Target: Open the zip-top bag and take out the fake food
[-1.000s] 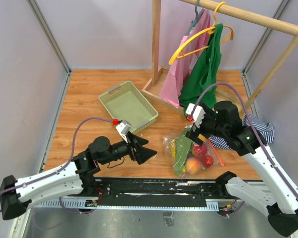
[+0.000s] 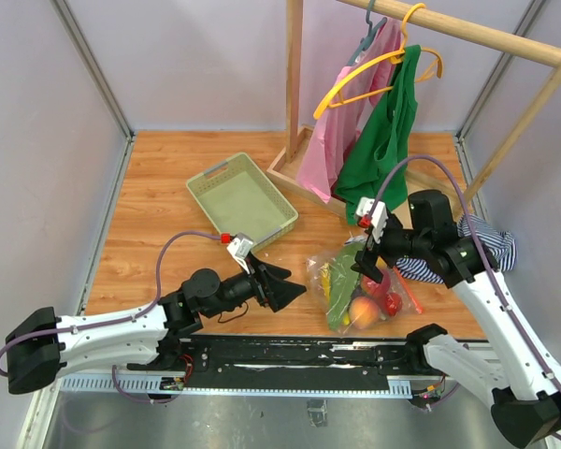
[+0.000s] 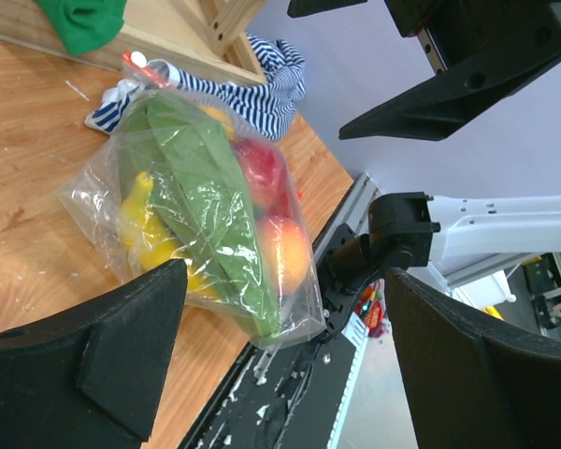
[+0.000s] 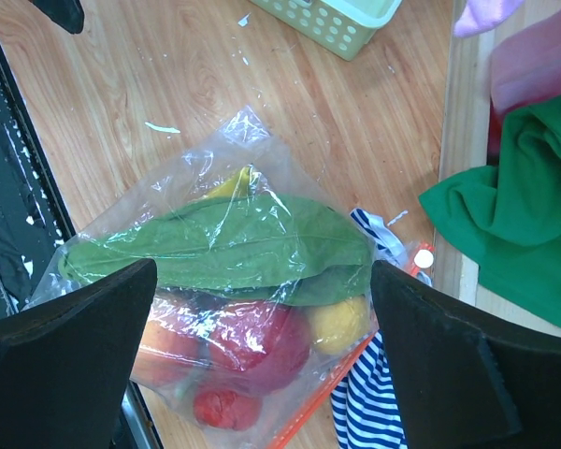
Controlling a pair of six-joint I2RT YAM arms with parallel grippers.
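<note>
A clear zip top bag (image 2: 360, 295) with an orange-edged side lies on the wooden table, holding fake food: a green leafy piece (image 4: 220, 243), yellow pieces (image 3: 137, 215), an orange (image 3: 282, 253) and red items (image 4: 257, 346). My left gripper (image 2: 288, 285) stands open just left of the bag; in its wrist view the bag lies beyond the fingertips. My right gripper (image 2: 369, 257) is open over the bag's upper part, which spans between and beneath its fingers in the right wrist view.
A green basket (image 2: 210, 192) stands at the back left. A wooden rack (image 2: 293, 75) with hanging pink and green cloths is behind the bag. A striped cloth (image 2: 496, 243) lies at the right. The left part of the table is clear.
My left arm has shifted slightly right and down toward the bag since about a second ago. My right arm has also moved a little right and lower in the top view.
</note>
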